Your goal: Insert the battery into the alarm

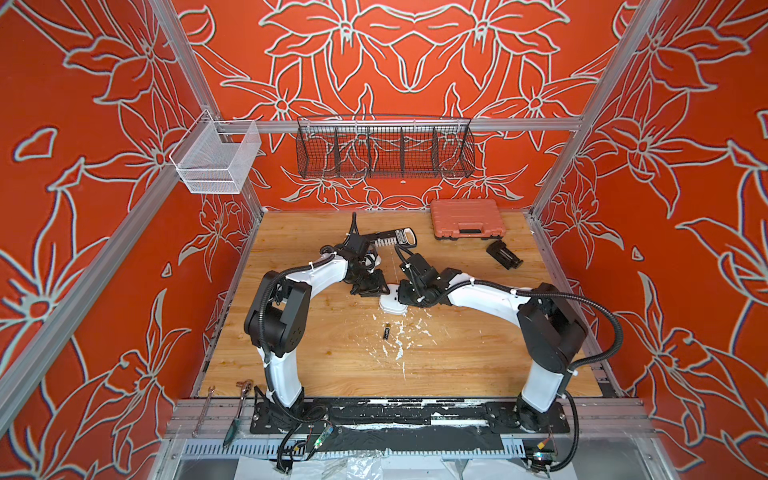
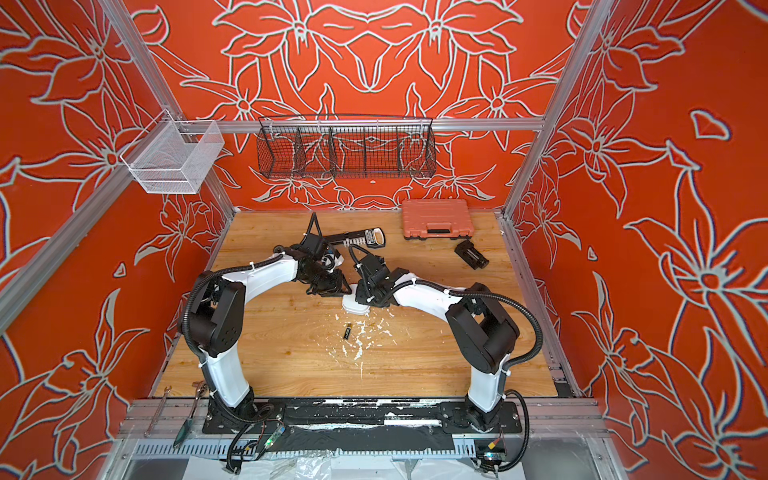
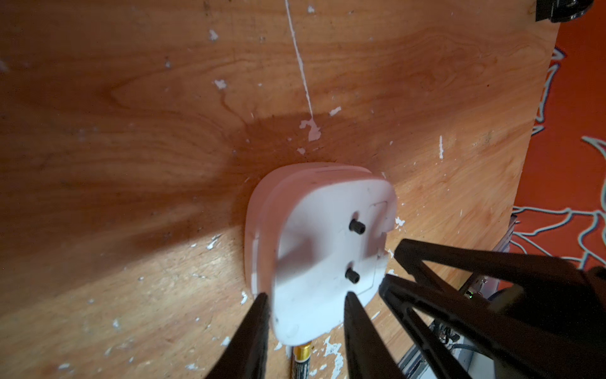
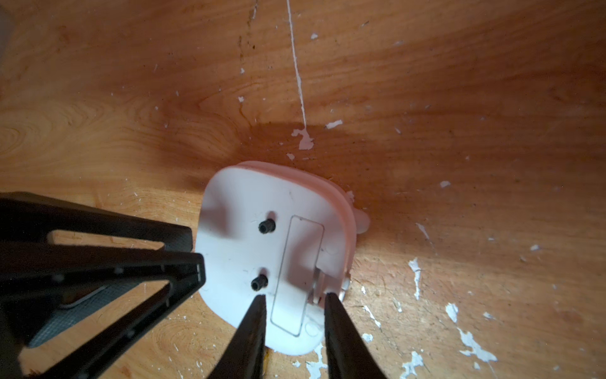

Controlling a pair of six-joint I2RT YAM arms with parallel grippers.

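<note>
The white, rounded-square alarm lies flat between my grippers, two black posts and a panel outline on its face. In the left wrist view my left gripper is over the alarm's near edge; whether anything is between its fingertips is unclear. In the right wrist view my right gripper is part open over the alarm's near part, beside the panel outline, nothing clearly held. A small battery lies on the table in front of the alarm, its gold end showing in the left wrist view.
A black-and-silver tool, a red case and a black object lie at the back. Wire baskets hang on the back and left rails. The front of the wooden table is mostly clear, with white scuffs.
</note>
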